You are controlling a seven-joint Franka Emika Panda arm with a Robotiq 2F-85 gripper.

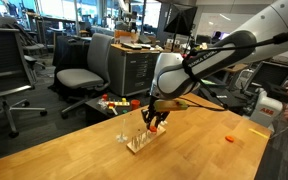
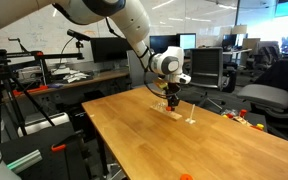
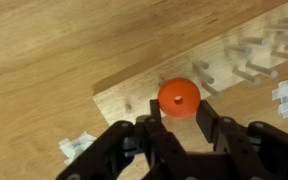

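My gripper is shut on a round orange-red piece [image 3: 179, 97], one dark fingertip on each side of it. In the wrist view the piece covers part of a pale wooden board [image 3: 129, 99] with rows of upright pegs [image 3: 255, 58]. From exterior view 1, the gripper [image 1: 155, 119] points down over the right part of the board [image 1: 136, 146], with the red piece [image 1: 153, 129] low at its tips. Whether the piece touches a peg or the board cannot be made out. Exterior view 2 shows the gripper [image 2: 169, 96] small and far off.
One loose red piece [image 1: 229, 138] lies on the wooden table at the right. Several red and green things [image 1: 108, 103] sit near the far table edge, by an office chair [image 1: 82, 78]. Much of the table in front of the board is clear.
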